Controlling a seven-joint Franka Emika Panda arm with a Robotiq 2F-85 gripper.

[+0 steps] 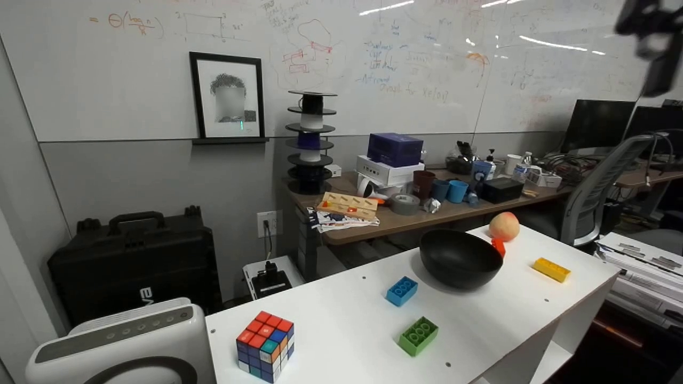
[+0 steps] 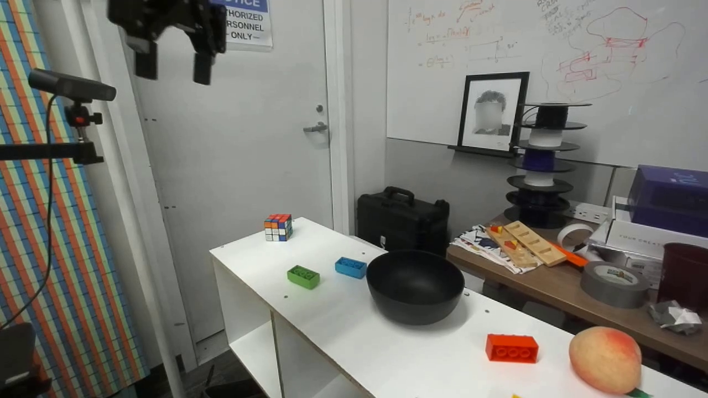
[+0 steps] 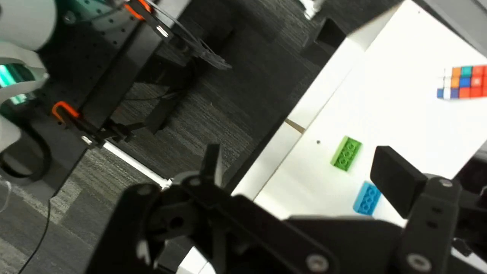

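High above the white surface, my gripper [image 2: 173, 69] stands open, its two fingers apart and nothing between them. A green brick [image 1: 419, 336] lies near the front edge, with a blue brick [image 1: 402, 291] behind it. The black bowl [image 1: 461, 259] rests upright and looks empty from exterior view 2. Beyond it lie a red brick [image 2: 511, 348], a peach [image 2: 605, 359] and a yellow brick [image 1: 552, 269]. At the opposite end sits a Rubik's cube [image 1: 265, 346]. In the wrist view the green brick [image 3: 346, 153] and blue brick [image 3: 366, 198] appear far below the fingers.
The white shelf top [image 1: 333, 333] is bare between the cube and the bricks. Behind it, a brown desk [image 1: 358, 231] holds tape, cups and boxes. A camera on a stand [image 2: 73, 86] is at the left of exterior view 2.
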